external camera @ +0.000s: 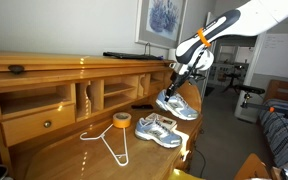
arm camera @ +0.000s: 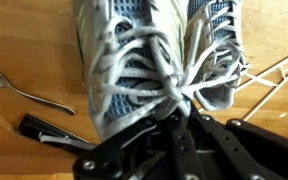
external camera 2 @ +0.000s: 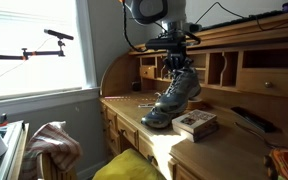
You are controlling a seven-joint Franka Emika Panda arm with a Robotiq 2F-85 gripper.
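A grey-and-white sneaker (external camera: 179,104) hangs tilted above the desk, with my gripper shut on it by the white laces. In the wrist view this held sneaker (arm camera: 134,62) fills the upper middle, and its laces run down to the dark fingers. A second, similar sneaker (external camera: 158,131) stands on the wooden desktop below. Part of that second sneaker (arm camera: 222,50) shows to the right of the held one in the wrist view. From the other side, the held sneaker (external camera 2: 182,90) appears above and close to the second sneaker; I cannot tell whether they touch.
A white hanger (external camera: 114,146) and an orange tape roll (external camera: 122,119) lie on the desktop. A spoon (arm camera: 26,91) rests left of the held sneaker. Beside the sneakers is a small box (external camera 2: 195,124). The cubby shelves (external camera: 44,122) line the back.
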